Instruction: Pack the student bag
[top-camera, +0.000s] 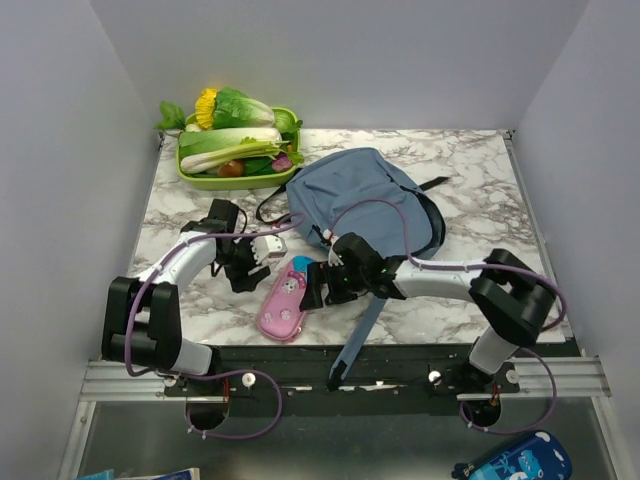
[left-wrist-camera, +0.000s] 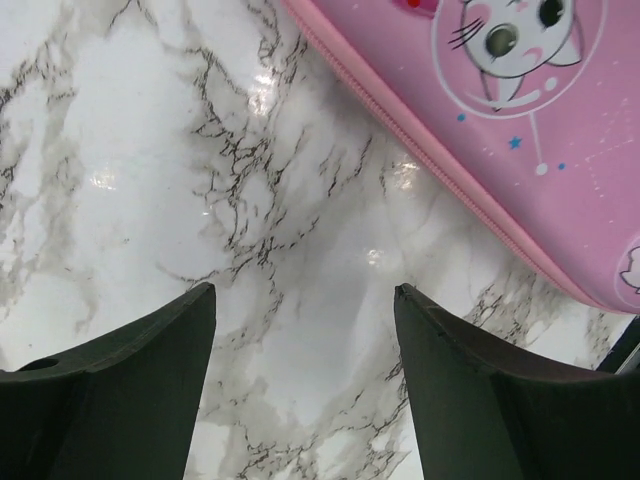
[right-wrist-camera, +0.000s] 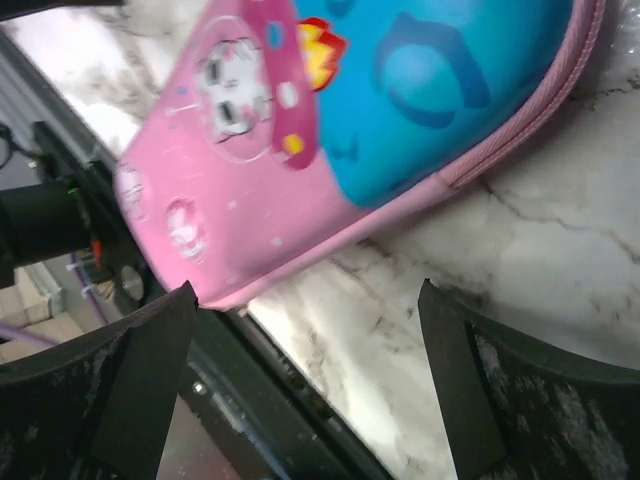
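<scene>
A pink pencil case with a blue end (top-camera: 283, 303) lies slanted on the marble table, near the front edge. Just left of it is my left gripper (top-camera: 255, 280), part open; in the left wrist view bare marble shows between its fingers, with the pink case (left-wrist-camera: 540, 160) beyond them. On the other side, my right gripper (top-camera: 312, 285) stands open close to the case's right edge. The right wrist view has the case (right-wrist-camera: 260, 150) ahead of the spread fingers (right-wrist-camera: 490, 370). A blue-grey bag (top-camera: 350, 200) lies flat behind, its strap (top-camera: 355, 345) hanging over the front edge.
A green basket (top-camera: 235, 183) of vegetables fills the back left. Marble is clear at the right of the table (top-camera: 485, 200). Below the front edge, a dark blue patterned case (top-camera: 520, 460) shows at the lower right.
</scene>
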